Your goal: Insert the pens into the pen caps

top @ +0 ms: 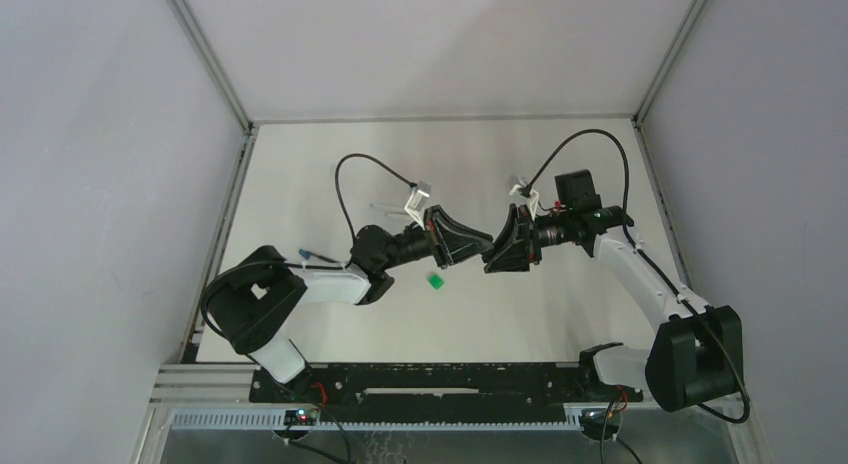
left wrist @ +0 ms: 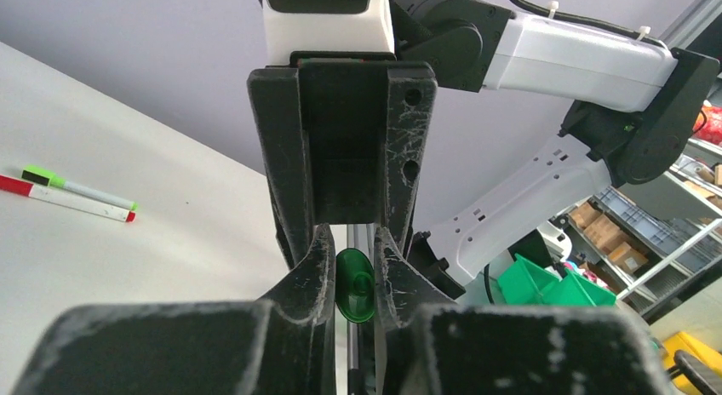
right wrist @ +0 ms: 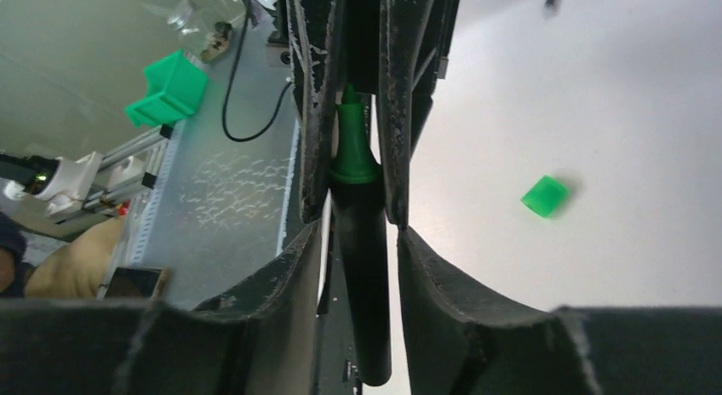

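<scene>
In the top view my left gripper (top: 488,246) and right gripper (top: 489,258) meet tip to tip above the table. The left one is shut on a dark pen part, whose green round end (left wrist: 354,286) shows between its fingertips. From the right wrist, this pen part has a black body (right wrist: 363,280) and a green collar (right wrist: 356,161) narrowing to a small tip towards the left gripper. My right gripper's fingers stand apart on either side of the black body, with gaps visible. On the table in the left wrist view lie a red-and-white pen (left wrist: 72,200) and a green-capped pen (left wrist: 89,191).
A small green block (right wrist: 545,196) rests on the white table, below the grippers in the top view. Farther left lies a dark blue-ended pen (top: 318,255); a pale pen (top: 388,208) shows behind the left wrist. The table's right part is largely clear.
</scene>
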